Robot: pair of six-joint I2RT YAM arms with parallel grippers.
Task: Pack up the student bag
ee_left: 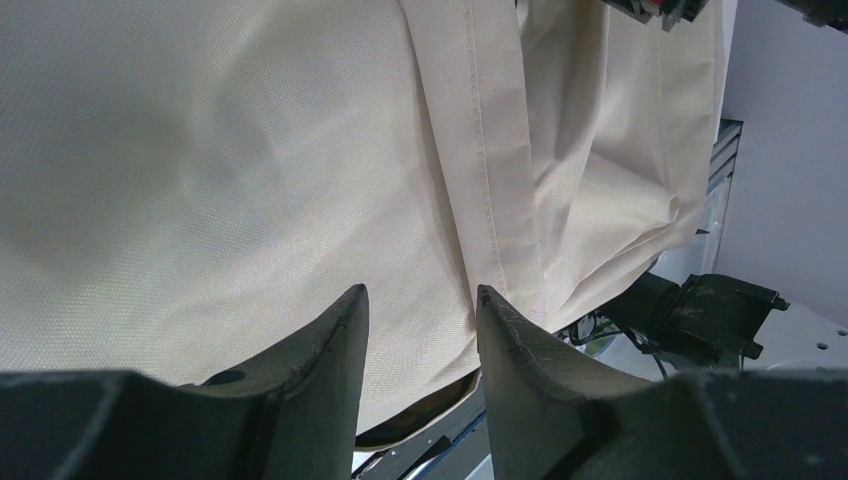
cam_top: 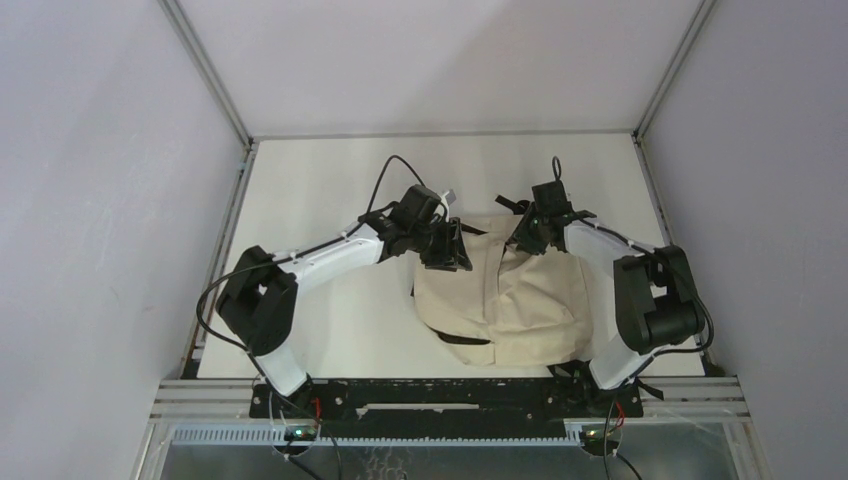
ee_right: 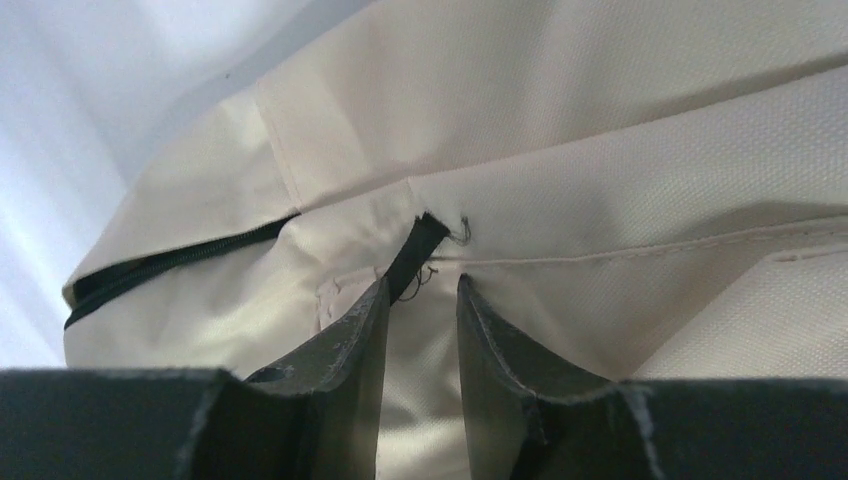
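A cream fabric bag (cam_top: 455, 300) lies flat and creased on the white table, with dark zip openings along its edges. My left gripper hangs over the bag's left part, fingers apart, with bag fabric below and nothing seen between them. My right gripper stands open over the upper part of the bag, near a short dark strip (ee_right: 415, 245) at a seam; whether the fingertips touch the fabric is hard to tell. A long dark zip opening (ee_right: 210, 250) shows to its left in the right wrist view.
The white table (cam_top: 300, 180) is clear to the left and behind the bag. Side walls stand close at both ends, and a dark rail (cam_top: 420, 393) runs along the front edge.
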